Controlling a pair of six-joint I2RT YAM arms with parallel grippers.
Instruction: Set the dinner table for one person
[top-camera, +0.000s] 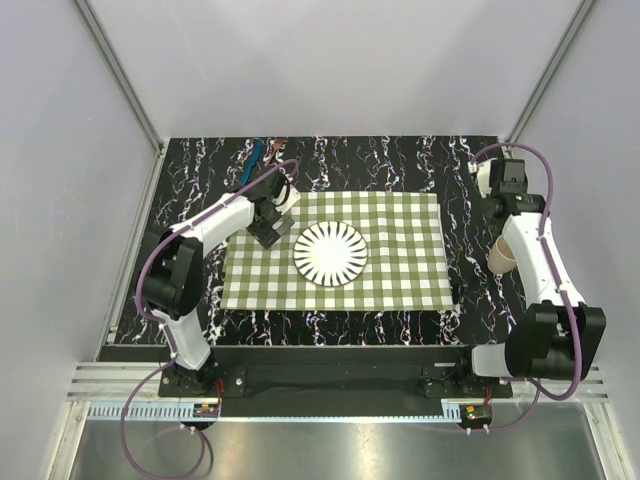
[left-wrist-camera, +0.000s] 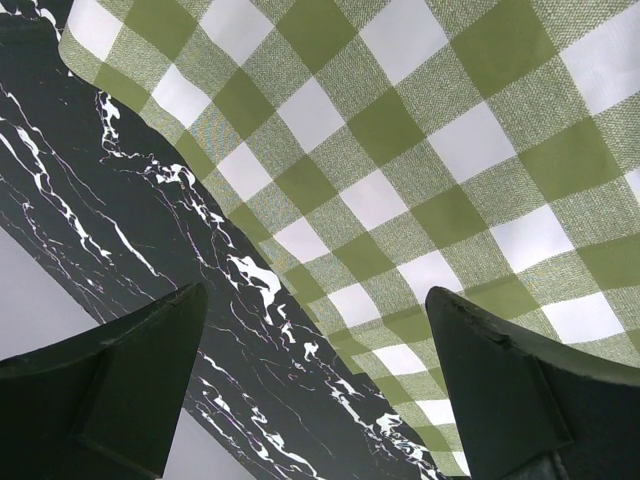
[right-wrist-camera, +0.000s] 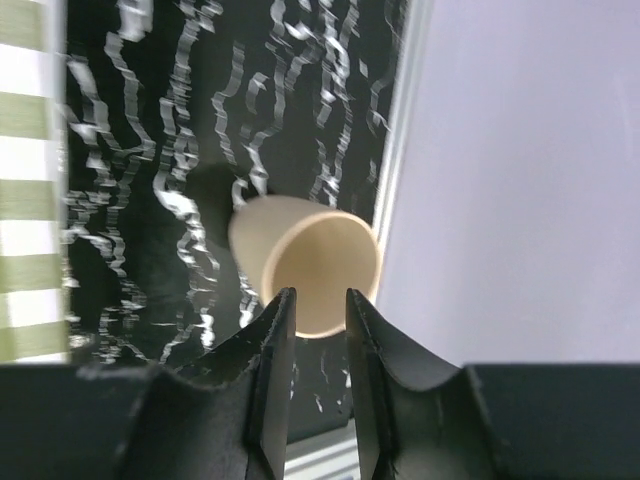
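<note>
A beige cup (top-camera: 501, 257) stands on the dark marbled table at the right, outside the checked placemat (top-camera: 400, 280); its open mouth faces the camera in the right wrist view (right-wrist-camera: 255, 235). My right gripper is part open, a narrow gap between its fingers and nothing in it. The cup shows beyond those fingertips, apparently not gripped. A white plate with a black-striped rim (top-camera: 330, 253) lies on the placemat's middle. Over the placemat's left part, my left gripper is wide open and empty.
A blue utensil (top-camera: 251, 160) and a brown utensil (top-camera: 277, 147) lie at the back left, partly hidden by the left arm. Placemat to the right of the plate is bare. A pale wall (right-wrist-camera: 520, 180) rises close beside the cup.
</note>
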